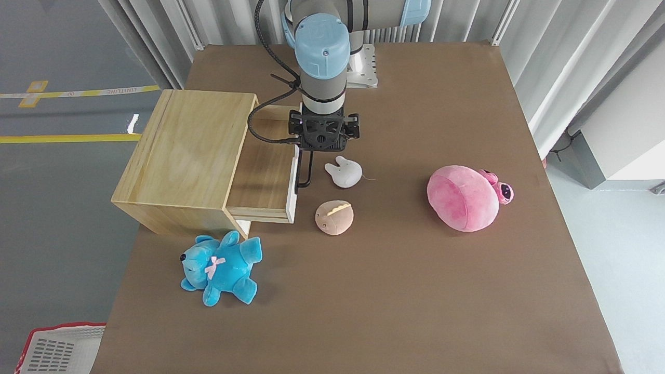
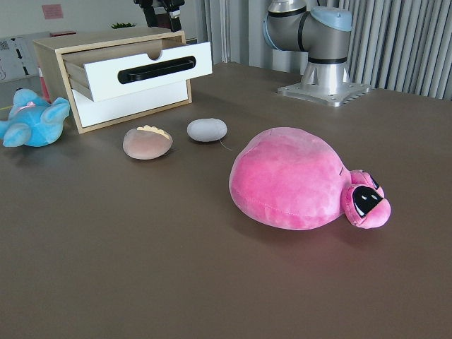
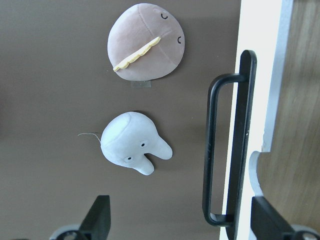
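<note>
My gripper hangs open over the front edge of an open wooden drawer (image 1: pixel 265 168), with its black handle (image 3: pixel 210 150) below and between the spread fingers in the wrist view. On the table beside the drawer lie a white plush toy (image 1: pixel 346 173) with a thin tail and a round beige-pink plush (image 1: pixel 332 219) with a cream strip. A large pink plush (image 1: pixel 460 196) with big eyes lies to the right. A blue bear (image 1: pixel 227 268) with a pink bow lies in front of the wooden cabinet (image 1: pixel 174 149).
The brown table (image 1: pixel 436 299) is clear across its front and back right. A white-and-red basket (image 1: pixel 59 349) stands off the table at the lower left. The robot's base plate (image 2: pixel 296 92) is at the back of the table.
</note>
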